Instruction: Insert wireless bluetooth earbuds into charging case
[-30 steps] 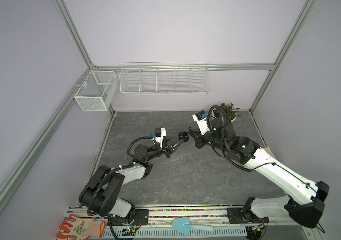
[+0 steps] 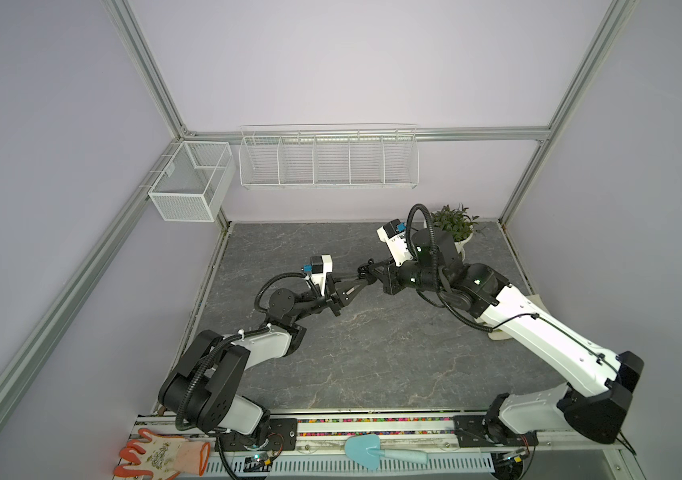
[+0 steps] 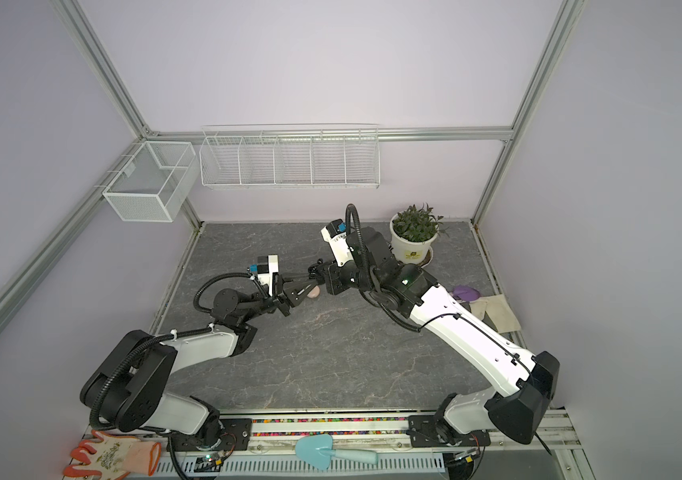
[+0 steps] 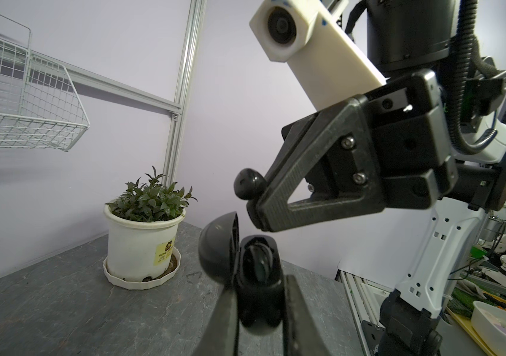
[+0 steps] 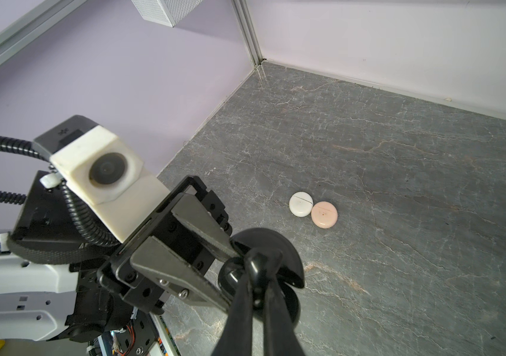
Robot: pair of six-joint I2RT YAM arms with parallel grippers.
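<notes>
The black charging case (image 4: pixel 259 299) is in my left gripper, which is shut on its body. Its lid (image 4: pixel 216 248) stands raised. A black earbud (image 4: pixel 250 184) sticks out from the tips of my right gripper, shut on it. In the left wrist view, the earbud is just above the open case and apart from it. In the right wrist view, the earbud (image 5: pixel 262 265) appears in front of the lid (image 5: pixel 279 246), and the fingers and earbud cover much of the case. Whether another earbud sits inside, I cannot tell.
A potted plant (image 3: pixel 411 236) stands at the back right. White (image 5: pixel 301 204) and pink (image 5: pixel 324 214) round pieces lie on the table below the case. A purple object (image 3: pixel 465 293) and beige cloth (image 3: pixel 497 313) lie at the right. A glove and a light blue trowel lie at the front edge.
My right gripper has moved left with the earbud, from a visible gap to right over the case. The left arm and the case have stayed still.
</notes>
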